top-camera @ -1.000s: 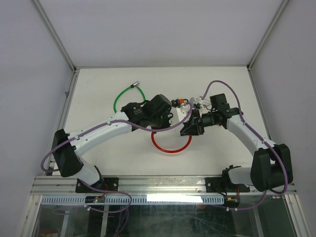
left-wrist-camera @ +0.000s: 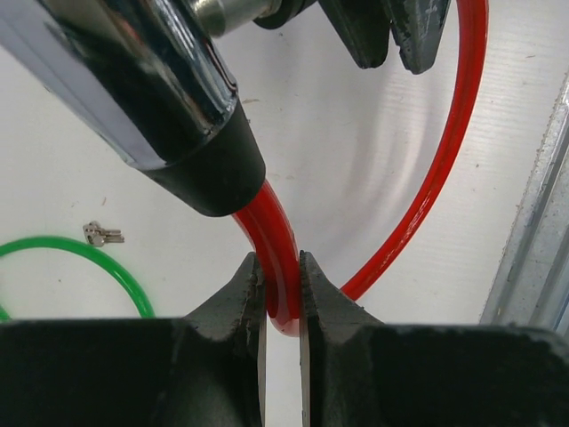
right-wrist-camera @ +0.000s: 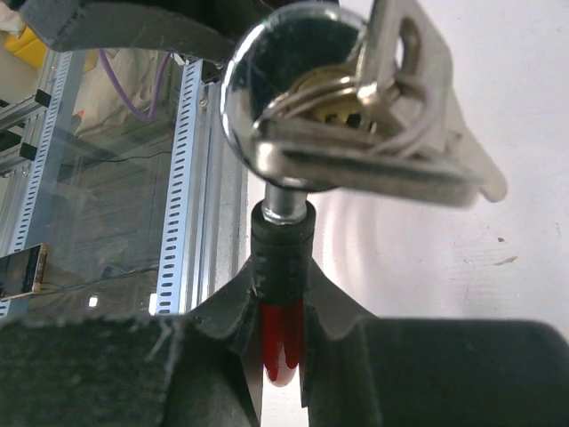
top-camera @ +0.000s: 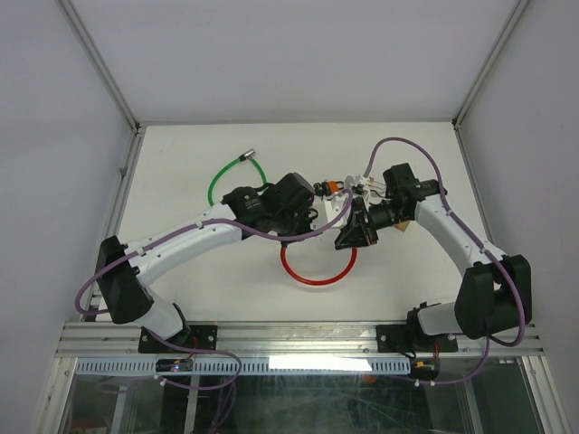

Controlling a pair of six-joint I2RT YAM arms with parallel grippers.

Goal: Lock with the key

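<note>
A red cable lock hangs in a loop (top-camera: pixel 317 283) between my two grippers. In the left wrist view my left gripper is shut on the red cable, just below the black sleeve (left-wrist-camera: pixel 218 169) of the chrome lock barrel (left-wrist-camera: pixel 147 84). My right gripper is shut on the cable's other end, at its black sleeve (right-wrist-camera: pixel 282 253). From there a metal pin (right-wrist-camera: pixel 284 205) reaches up to the barrel; how deep it sits is hidden. Blurred metal keys (right-wrist-camera: pixel 378 165) stand across the barrel's brass-coloured face; whether one is inserted, I cannot tell.
A green cable (top-camera: pixel 217 181) lies at the table's back left. Small keys (left-wrist-camera: pixel 102 233) rest beside it. Several objects, one orange (top-camera: pixel 333 187), sit partly hidden behind the grippers. The front left of the table is clear.
The red loop and my right gripper have shifted slightly to the right, with the right forearm angled a little differently. The left arm has stayed almost still.
</note>
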